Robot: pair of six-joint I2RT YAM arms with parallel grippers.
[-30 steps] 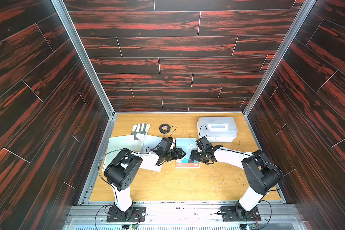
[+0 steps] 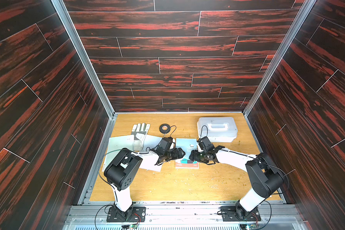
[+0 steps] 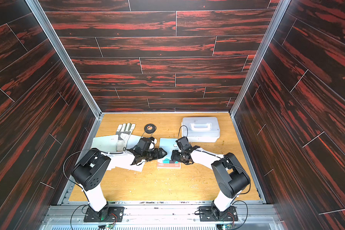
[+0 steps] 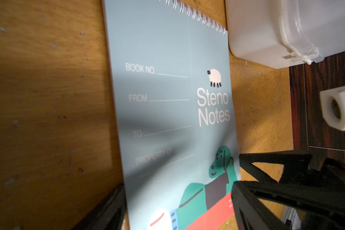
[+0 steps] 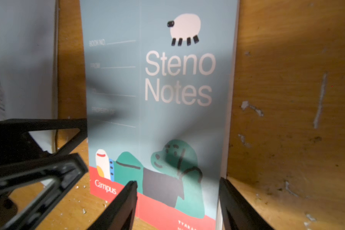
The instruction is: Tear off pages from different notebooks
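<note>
A blue-grey spiral steno notebook (image 2: pixel 186 144) lies closed on the table, its wire coil (image 4: pixel 193 14) along the far edge and a red band at the near end. My left gripper is over the near part of the cover, fingers parted, one finger (image 4: pixel 112 205) by the left edge. From the other side my right gripper also stands open. One of its fingers (image 5: pixel 120 205) hangs over the cover, the other at the notebook's right edge. Whether either finger touches the notebook I cannot tell. No page shows between the fingers of either gripper.
To the left lie a closed notebook with a pale green cover (image 2: pixel 117 144) and a grey-white pad (image 2: pixel 151 167), partly under my left arm. A glove (image 2: pixel 140 132), black tape roll (image 2: pixel 164 128) and clear lidded box (image 2: pixel 217 129) sit farther back. The table's front is clear.
My right arm has shifted slightly to the right. The notebook's near end has moved a little left. The left arm looks unchanged.
</note>
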